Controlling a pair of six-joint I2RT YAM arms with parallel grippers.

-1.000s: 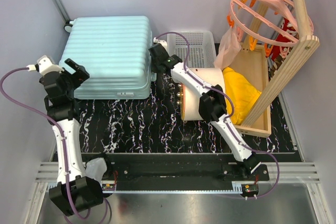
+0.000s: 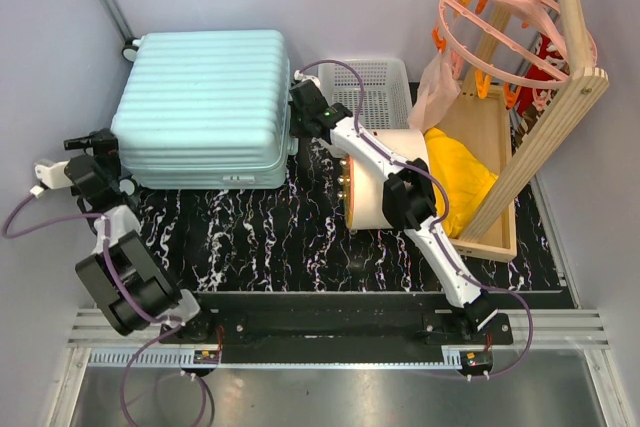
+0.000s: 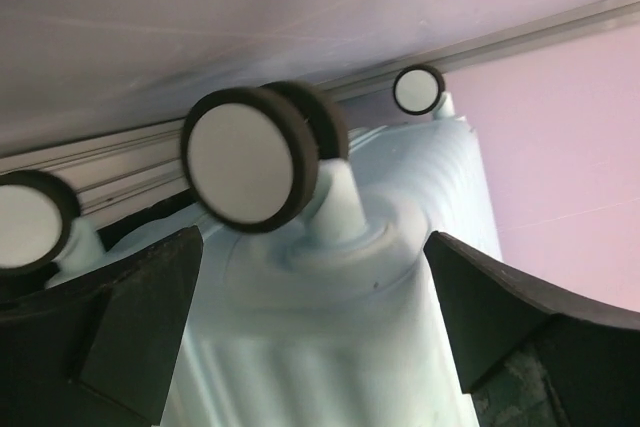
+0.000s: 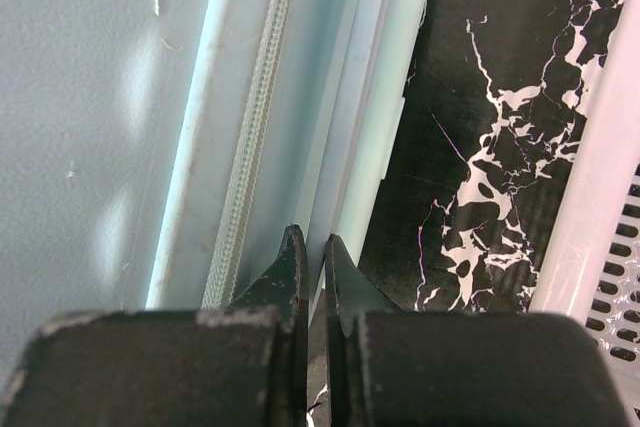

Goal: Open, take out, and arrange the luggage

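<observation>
A closed pale blue suitcase lies flat at the back left of the marble table. My left gripper is open at its left end; in the left wrist view a black double wheel on a short post sits between the spread fingers. My right gripper is at the suitcase's right side; in the right wrist view it is shut on a thin pale edge along that side, beside the zipper.
A white perforated basket is behind the right arm. A cream cylinder lies right of centre, beside a wooden stand with pink rings and yellow cloth. The front middle of the table is clear.
My left gripper has moved from above the suitcase's left part down and outward to its left end, by the wheels. The right gripper has stayed nearly still.
</observation>
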